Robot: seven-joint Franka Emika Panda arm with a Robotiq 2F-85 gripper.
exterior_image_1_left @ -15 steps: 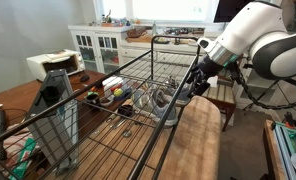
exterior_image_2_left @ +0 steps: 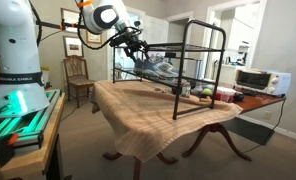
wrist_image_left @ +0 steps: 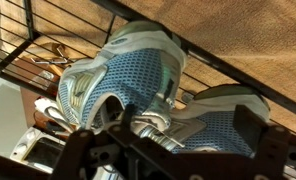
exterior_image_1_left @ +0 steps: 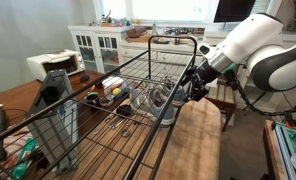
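A pair of blue-grey mesh sneakers lies on a wire rack. In the wrist view one shoe point(wrist_image_left: 138, 75) points up the frame, and the other shoe point(wrist_image_left: 233, 105) is partly covered by the fingers. My gripper is open directly above them, its dark fingers point(wrist_image_left: 251, 127) spread well apart over the shoes. Whether they touch the shoes is unclear. From the first exterior view, the gripper point(exterior_image_1_left: 193, 88) is at the rack's right rail, beside the sneakers point(exterior_image_1_left: 160, 105). The second exterior view has the gripper point(exterior_image_2_left: 130, 40) at the rack's top, with the shoes point(exterior_image_2_left: 160, 68) just below.
The black wire rack point(exterior_image_1_left: 116, 160) stands on a wooden table point(exterior_image_1_left: 196, 140), its rails and posts close around the gripper. Small colourful items point(exterior_image_1_left: 116, 92) and a white toaster oven point(exterior_image_2_left: 260, 80) stand beyond. The table's right side is bare.
My arm has moved slightly left and down toward the shoes. The rack's far end sits slightly further left than a second ago.
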